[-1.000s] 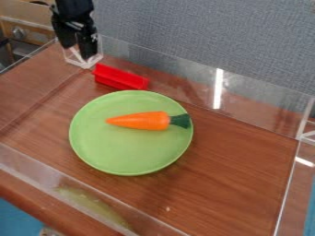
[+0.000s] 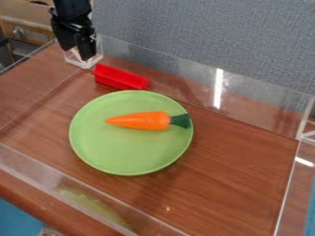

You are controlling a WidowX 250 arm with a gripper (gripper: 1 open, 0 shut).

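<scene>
A green plate lies on the wooden surface, with an orange toy carrot on it, its green top pointing right. Behind the plate lies a red block. My dark gripper hangs at the upper left, above and left of the red block, near a small white wire-like object in the back corner; it stands open, with nothing visible held.
Clear low walls border the wooden surface. A grey speckled panel stands behind. The right part of the surface is bare.
</scene>
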